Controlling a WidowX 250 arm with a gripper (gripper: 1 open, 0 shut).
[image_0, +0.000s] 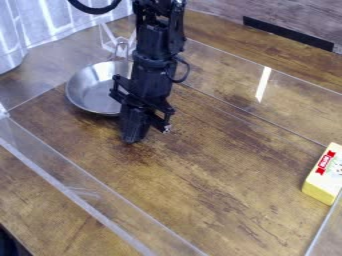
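My black gripper hangs low over the wooden table, just in front of and partly over a silver metal bowl on the left. The gripper looks shut, its fingertips dark and small against the wood; I see nothing clearly held between them. The arm hides the right part of the bowl.
A yellow and white box lies at the right edge. A clear barrier strip runs diagonally along the lower left, and a whitish object stands at the top left. The middle and right of the table are open.
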